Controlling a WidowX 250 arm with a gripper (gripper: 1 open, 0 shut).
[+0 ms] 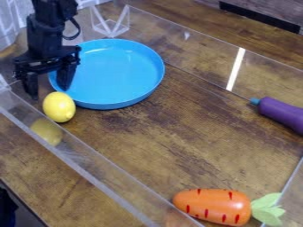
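Note:
The black gripper (48, 66) sits low at the left edge of a round blue plate (113, 71), its fingers spread open. A yellow lemon-like toy (59, 106) rests on the wooden surface just below the gripper, against the plate's lower-left side. Nothing is held between the fingers.
An orange toy carrot (213, 204) lies at the bottom right, and a purple eggplant (281, 113) at the right. Clear plastic walls run along the left and upper sides. The middle of the wooden surface is clear.

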